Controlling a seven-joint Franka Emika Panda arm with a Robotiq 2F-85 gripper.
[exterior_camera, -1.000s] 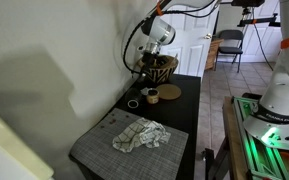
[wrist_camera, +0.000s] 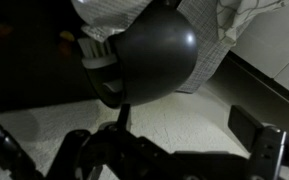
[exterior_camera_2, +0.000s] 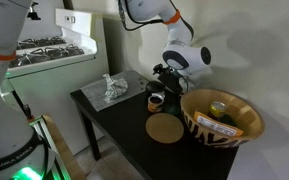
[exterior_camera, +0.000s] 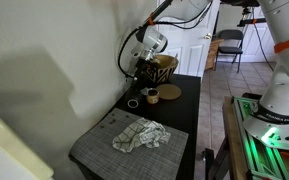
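In the wrist view, my gripper stands open, its two dark fingers wide apart. Ahead of them is a dark, smooth, rounded vessel (wrist_camera: 159, 52); nothing shows gripped. The second exterior view has the gripper (exterior_camera_2: 166, 74) low over the back of the black table, close to dark items whose outlines blend with it. A tan cup (exterior_camera_2: 155, 102) stands just in front of these. From the first exterior view, the tan cup (exterior_camera: 152, 96) is beside a dark cup (exterior_camera: 133, 103), with the gripper (exterior_camera: 139, 72) behind them near the wall.
A large woven basket (exterior_camera_2: 199, 108) holding a yellow-topped can (exterior_camera_2: 218, 107) is close to the arm. A round brown board (exterior_camera_2: 165, 127) lies flat on the table. A crumpled checked cloth (exterior_camera: 141, 134) rests on a grey mat (exterior_camera: 104, 153). The table's front part is clear.
The arm has come down slightly and shifted toward the wall and the dark items. The cups, board, basket and cloth appear unmoved.
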